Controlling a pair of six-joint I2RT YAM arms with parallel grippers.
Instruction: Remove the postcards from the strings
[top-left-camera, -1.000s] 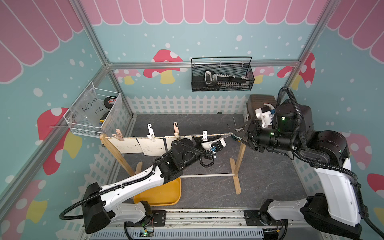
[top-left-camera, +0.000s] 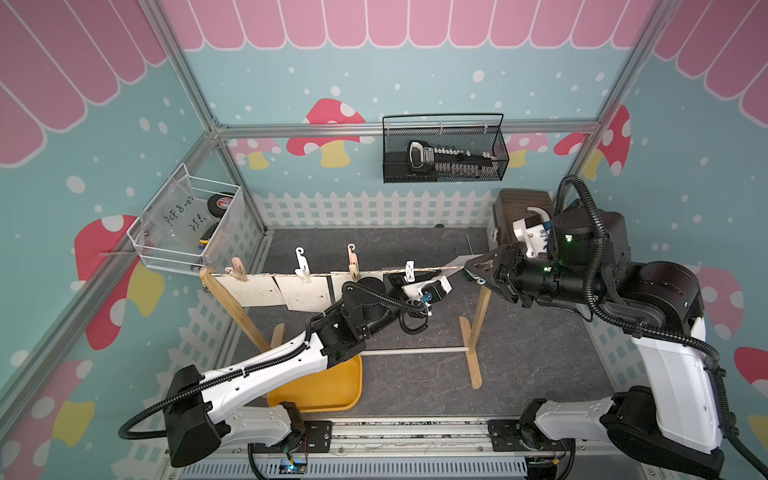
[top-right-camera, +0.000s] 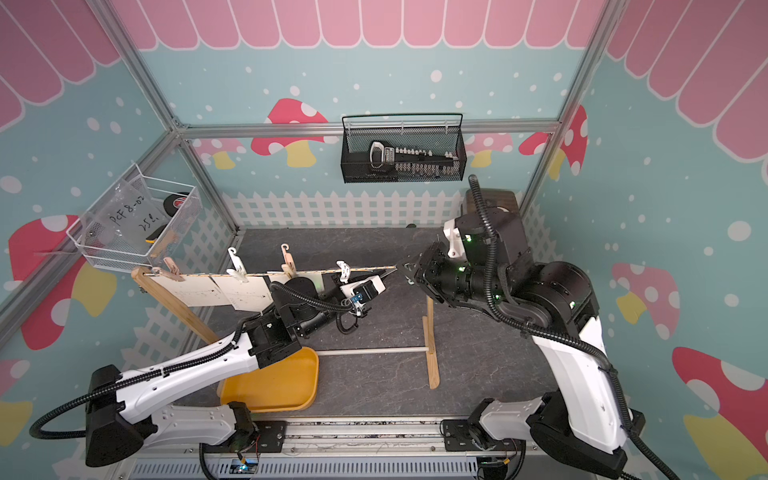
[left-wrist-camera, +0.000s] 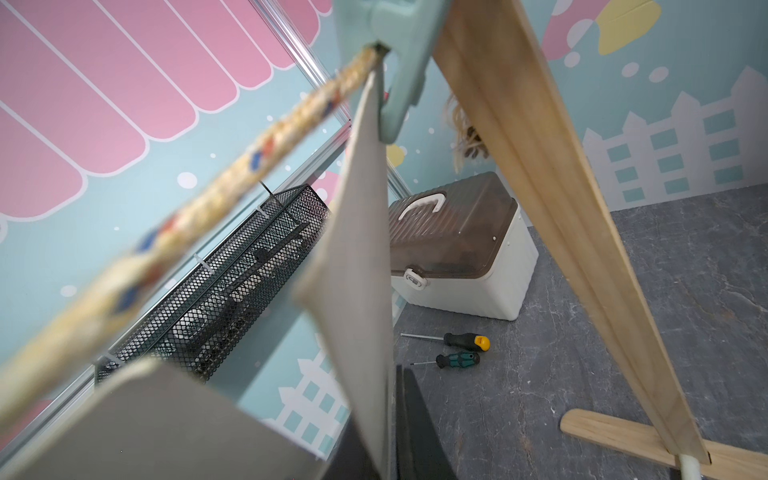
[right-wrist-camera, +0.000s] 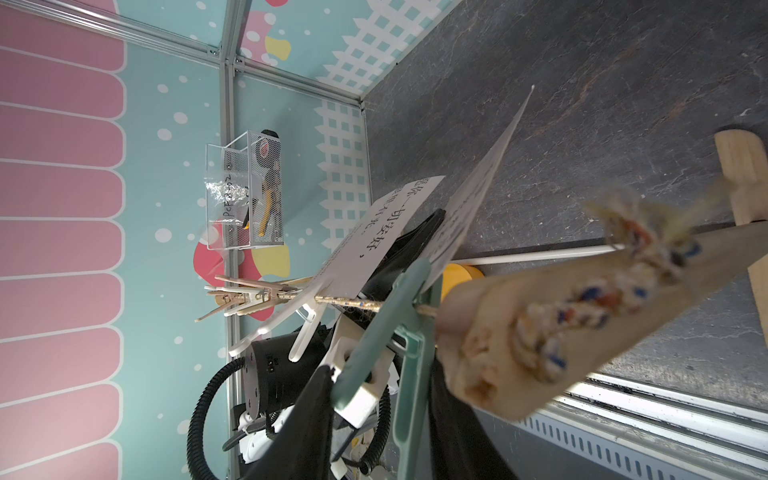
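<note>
Several white postcards (top-left-camera: 254, 291) hang by clothespins from a string (top-left-camera: 444, 268). In the left wrist view, a green clip (left-wrist-camera: 408, 48) sits on the string over the top of the rightmost postcard (left-wrist-camera: 356, 240), seen nearly edge-on. My left gripper is shut on this card, its edge passing between the dark fingers. My right gripper has the green clip's handles (right-wrist-camera: 412, 400) between its fingers, which stand partly apart and close against them. In the right wrist view, writing shows on a hanging card (right-wrist-camera: 380, 232).
A yellow tray (top-left-camera: 320, 388) lies at the front left, partly under the left arm. The wooden post (left-wrist-camera: 552, 176) stands close to both grippers. At the back right are a toolbox (left-wrist-camera: 468, 256) and two screwdrivers (left-wrist-camera: 464, 341). The right floor is mostly clear.
My right gripper has shifted slightly right. More of the rightmost card's white face shows between the grippers. The left arm has stayed still.
</note>
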